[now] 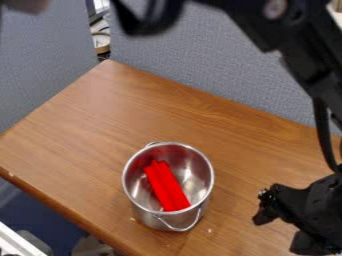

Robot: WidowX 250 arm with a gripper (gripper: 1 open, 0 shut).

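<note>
A steel pot [198, 172] with wire handles stands near the front edge of the wooden table. Inside it lies a red object [166, 185], elongated and leaning along the pot's floor. The black gripper [273, 210] is at the right edge, to the right of the pot and apart from it, partly out of frame. It is open, with no object visible in it; its fingers are dark and hard to make out.
The table [107, 120] is clear to the left and behind the pot. Grey padded panels [214, 50] border it at the left and back. A dark drop lies past the front left edge.
</note>
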